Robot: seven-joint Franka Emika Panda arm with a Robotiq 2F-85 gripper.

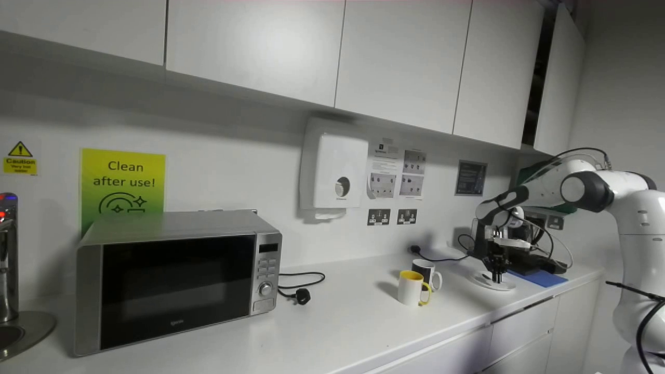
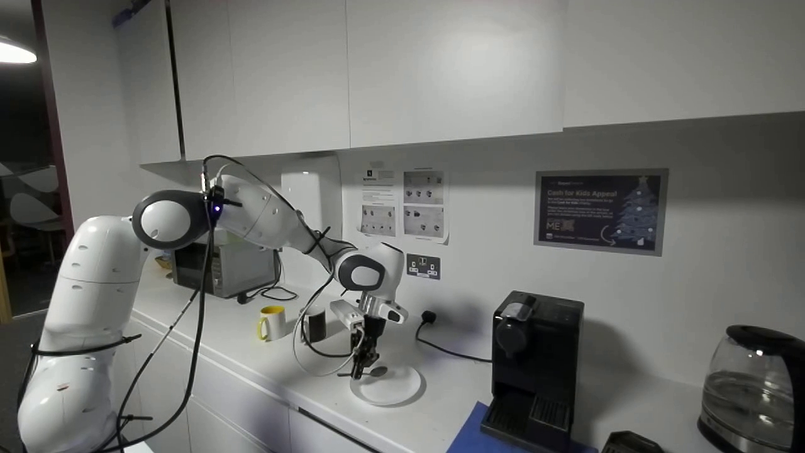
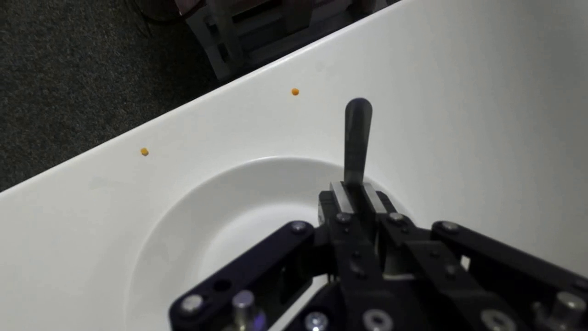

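A spoon is pinched in my gripper, which is shut on its handle. The dark metal handle (image 3: 358,132) sticks out past the fingertips in the wrist view, and the spoon's rounded bowl (image 2: 378,370) shows on the other side in exterior view 2. Beneath lies a white plate (image 2: 388,392), with my gripper (image 2: 358,375) low over its left part. Whether the spoon touches the plate I cannot tell. In exterior view 1 the gripper (image 1: 496,280) covers part of the plate (image 1: 508,286).
A yellow-lined white mug (image 1: 410,290) and a black-and-white mug (image 1: 424,270) stand nearby. The black coffee machine (image 2: 536,362) is on a blue mat (image 2: 469,430). Orange bits (image 3: 144,151) lie near the counter edge. Counter has a black plug and cable lying between microwave (image 1: 181,286) and mugs.
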